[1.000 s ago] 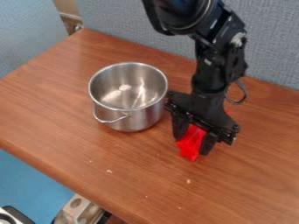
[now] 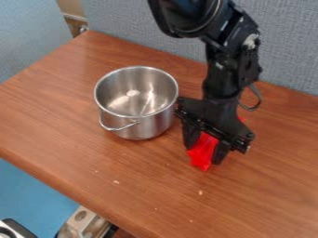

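Observation:
My black gripper point(image 2: 214, 130) is low over the wooden table, its fingers around a red object point(image 2: 202, 154) that lies beside a steel pot. The fingers hide part of the red object, and I cannot tell whether they grip it. The steel pot point(image 2: 134, 101) stands upright just left of the gripper, with its handle toward the front.
The table point(image 2: 74, 112) has clear room at the left, front and right. A grey padded wall runs along the back. The table's edge is at the lower left, with a blue surface beyond it.

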